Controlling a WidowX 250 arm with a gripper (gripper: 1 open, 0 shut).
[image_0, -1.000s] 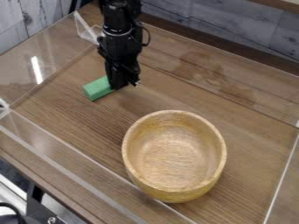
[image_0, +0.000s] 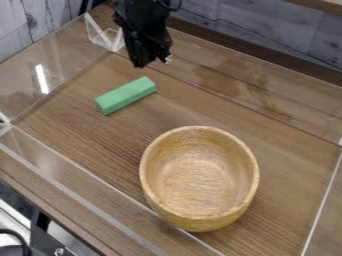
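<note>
A green block (image_0: 127, 95) lies flat on the wooden tray floor, left of centre. My black gripper (image_0: 151, 50) is above and behind it, near the back, apart from the block; whether its fingers are open or shut is hard to tell. A large pale yellow bowl (image_0: 198, 176) stands empty at the front right.
The wooden floor (image_0: 267, 90) is clear to the right and at the lower left. The tray's walls rise at the back and left, with some clear material at the upper left.
My gripper has moved back and up, away from the green block, which now shows whole and sits in the same place in view as a second ago. The bowl is unmoved.
</note>
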